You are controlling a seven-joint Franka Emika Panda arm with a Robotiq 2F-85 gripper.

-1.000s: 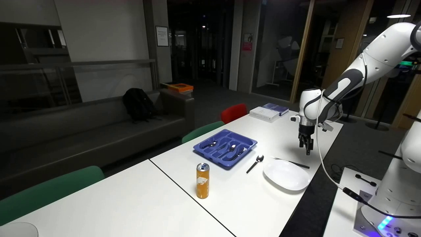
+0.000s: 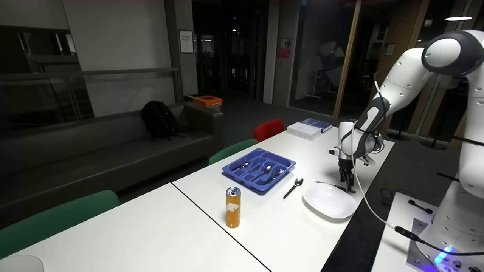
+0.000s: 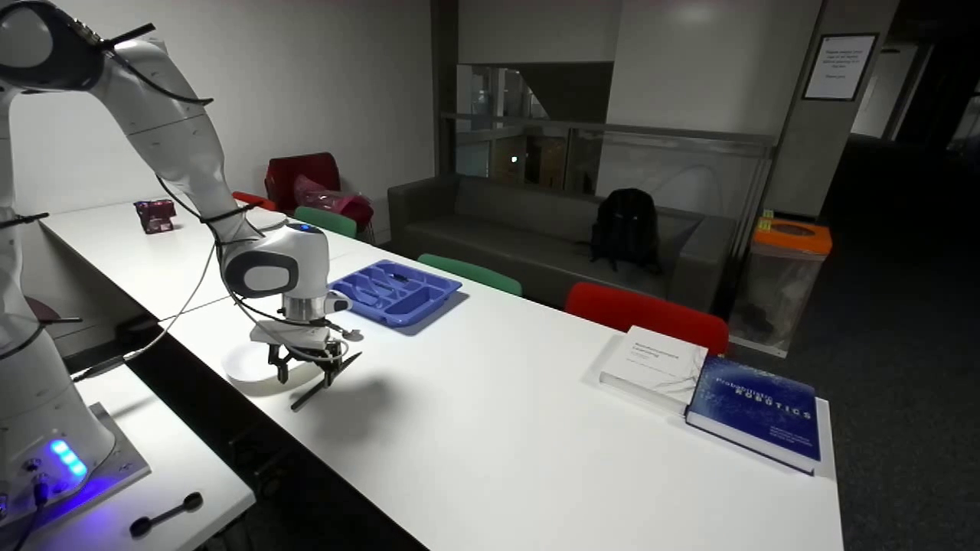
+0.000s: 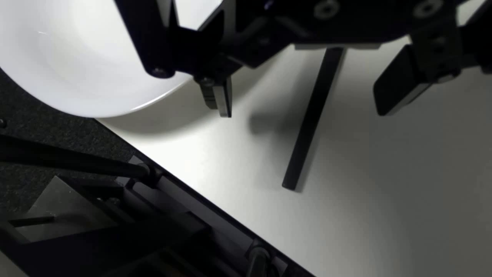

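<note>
My gripper is open, its fingers spread on either side of a black knife handle (image 4: 305, 138) that lies on the white table. Nothing is held between the fingers, and the rest of that utensil is hidden under the gripper body in the wrist view. Right beside it sits a white bowl (image 2: 328, 201), close to the table edge. A spoon with a black handle (image 2: 292, 188) rests between the bowl and the blue cutlery tray (image 2: 288, 166). Several utensils lie in the tray's compartments.
An orange can (image 2: 233, 209) stands upright toward the near table. A white book (image 3: 654, 359) and a blue book (image 3: 755, 409) lie at the far end. Between the books and my gripper the tabletop is bare. The table edge runs close by the bowl.
My gripper has come down and slightly toward the bowl, from above the table to around the black handle. The bowl, spoon, tray and can have stayed put.
</note>
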